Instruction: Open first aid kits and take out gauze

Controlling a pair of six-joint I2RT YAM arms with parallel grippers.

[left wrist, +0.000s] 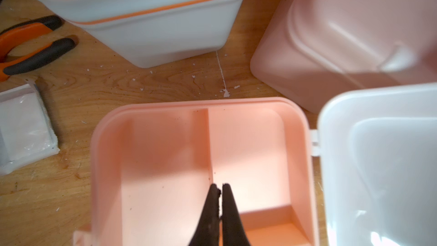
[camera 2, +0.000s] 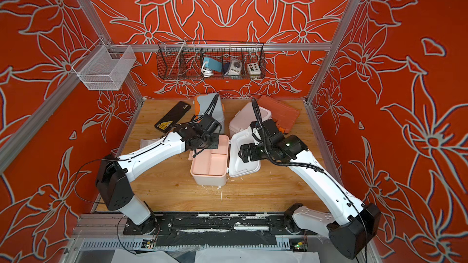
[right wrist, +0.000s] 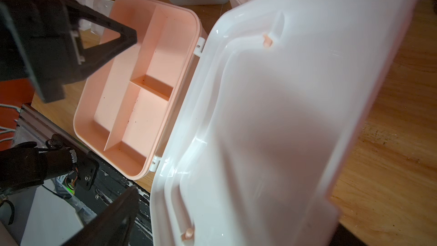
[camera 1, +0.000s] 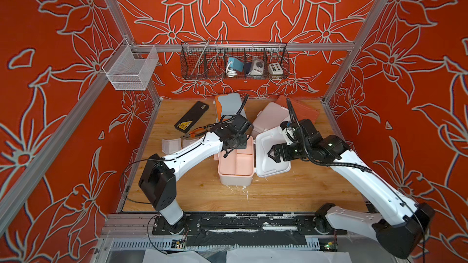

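Note:
The pink first aid kit (right wrist: 118,123) lies open in the middle of the table, its compartments bare in the right wrist view. Its white lid (camera 1: 278,165) is swung out flat to the right. Over the back half of the box, my left gripper is shut, with nothing visible between its fingers. White gauze packets (left wrist: 25,125) lie on the table to the left of the box. At the lid's outer edge, my right gripper (camera 1: 273,155) stands open with the lid between its fingers.
Behind the kit stand a grey-and-orange box (left wrist: 154,27) and a closed pink box (camera 1: 269,117). Orange-handled pliers (left wrist: 31,47) and a black case (camera 1: 191,117) lie at the back left. The table's front strip (camera 1: 195,192) is free.

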